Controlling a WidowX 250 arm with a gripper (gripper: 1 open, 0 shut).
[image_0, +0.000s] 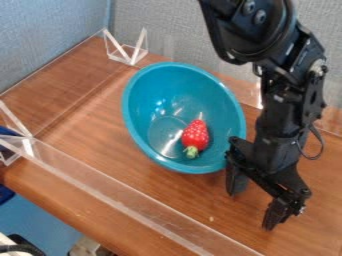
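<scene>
A turquoise bowl (147, 95) sits on the wooden table (94, 120), with a red strawberry (194, 133) inside toward its right side, green tip facing down. My black gripper (251, 194) is low over the table at the bowl's lower right, its fingers open and touching or very close to the bowl's outer edge. Nothing shows between the fingers.
Clear plastic strips run along the table's front and back edges, with white brackets (126, 54) at the back left. A dark blue object lies at the far left edge. Bare wood is free left of the bowl and right of the gripper.
</scene>
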